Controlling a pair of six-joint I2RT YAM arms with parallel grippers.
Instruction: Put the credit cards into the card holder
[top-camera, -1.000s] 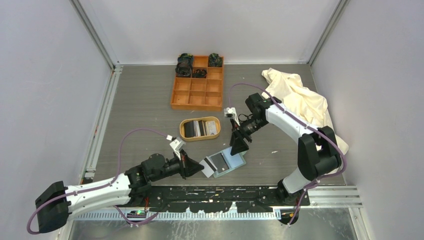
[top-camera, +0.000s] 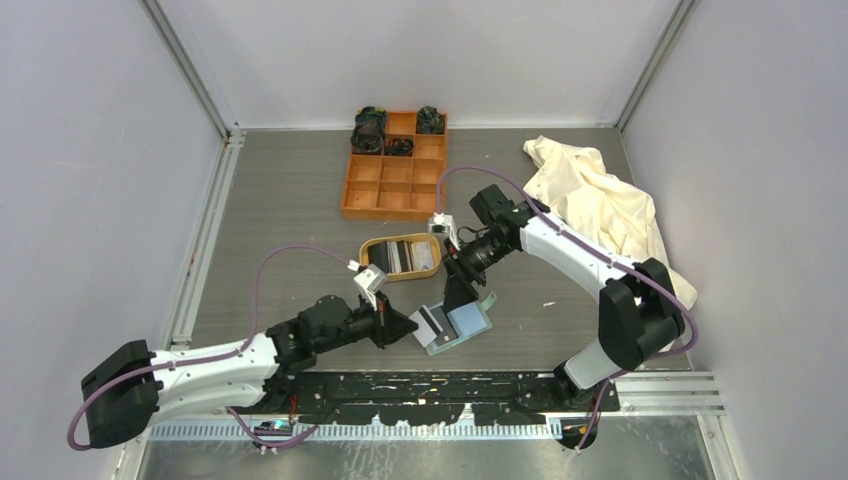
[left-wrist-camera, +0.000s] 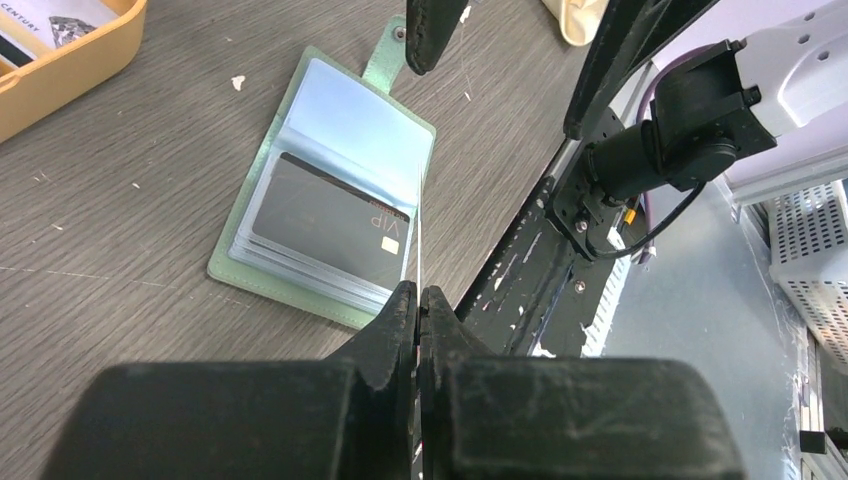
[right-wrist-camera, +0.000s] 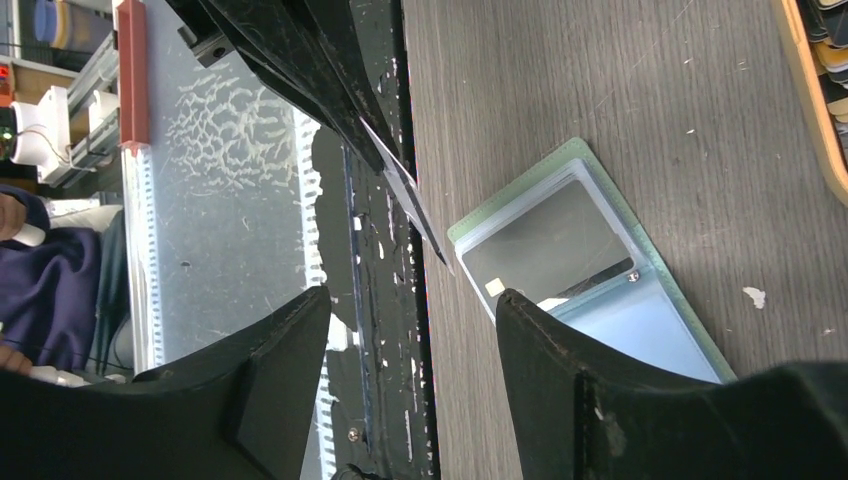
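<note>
A white card with a dark stripe (top-camera: 426, 324) is pinched by my left gripper (top-camera: 405, 330), whose fingers are closed together. In the left wrist view the card (left-wrist-camera: 420, 230) stands edge-on as a thin line above the fingertips. The light-green card holder (left-wrist-camera: 350, 312) lies open on the table just beyond it, a grey "VIP" card (left-wrist-camera: 325, 222) in its lower pocket page and a pale blue sleeve (left-wrist-camera: 365, 120) above. Over the holder's right part, my right gripper is open with nothing between its fingers. From the right wrist view, the held card (right-wrist-camera: 415, 205) slants down near the holder's corner.
Behind the holder stands a tan box (top-camera: 430, 272) of upright cards. Farther back is an orange compartment tray (top-camera: 396, 214) with black items. Cream cloth (top-camera: 595, 195) lies at the right. The table's front edge is close to the holder.
My left gripper has moved right with the card, bringing it nearer the holder. The right gripper has shifted left over the holder, which stays in place.
</note>
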